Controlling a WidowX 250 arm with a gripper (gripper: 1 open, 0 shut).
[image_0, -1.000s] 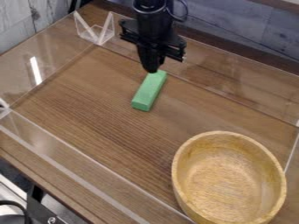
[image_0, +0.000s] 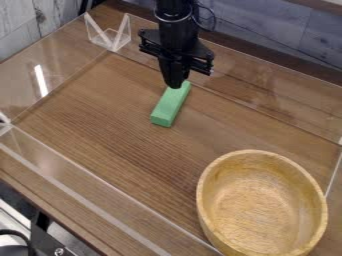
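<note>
My gripper (image_0: 174, 77), black, hangs at the top centre of the camera view, shut with nothing visible between its fingers. Just below its tips a green rectangular block (image_0: 168, 106) lies flat on the wooden table, its long side running from upper right to lower left. A round pale yellow bowl (image_0: 261, 240) stands at the lower right, well apart from the block.
Clear plastic fixtures sit at the table's top-left and left edges. The wooden table (image_0: 94, 130) is bare across the left and middle, with free room right of the block too. Cables lie beyond the lower-left edge.
The gripper has shifted very slightly; the block and bowl are unmoved.
</note>
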